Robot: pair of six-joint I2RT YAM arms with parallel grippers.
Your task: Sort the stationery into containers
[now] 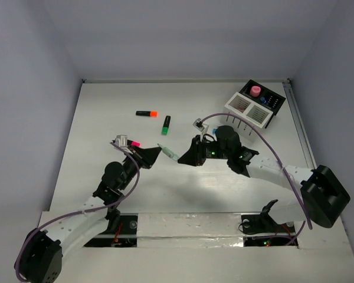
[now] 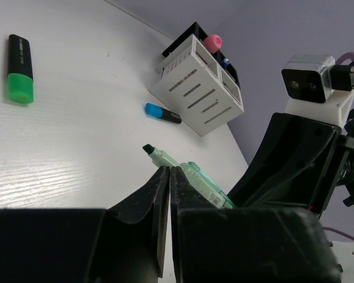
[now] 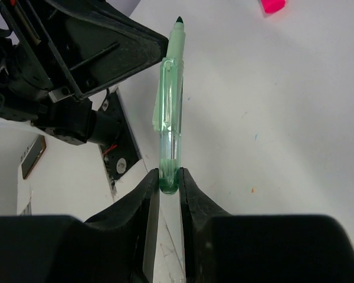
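Observation:
A clear green highlighter (image 3: 171, 112), its dark tip bare, hangs in the air with my right gripper shut on its rear end. My left gripper is shut with nothing between its fingers. In the left wrist view the highlighter (image 2: 192, 180) lies beyond those fingertips, outside them. The right wrist view has the left fingers (image 3: 124, 53) right beside the tip end; whether they touch it I cannot tell. On the table lie a green-capped marker (image 1: 166, 125), an orange-capped marker (image 1: 146, 114) and a pink-capped marker (image 1: 133, 143), partly behind the left arm.
At the back right stands a white slotted container (image 1: 248, 111) with a black box (image 1: 274, 97) behind it, holding a pink item (image 1: 255, 91). A blue-capped marker (image 2: 163, 113) lies by the container's base. The front middle of the table is clear.

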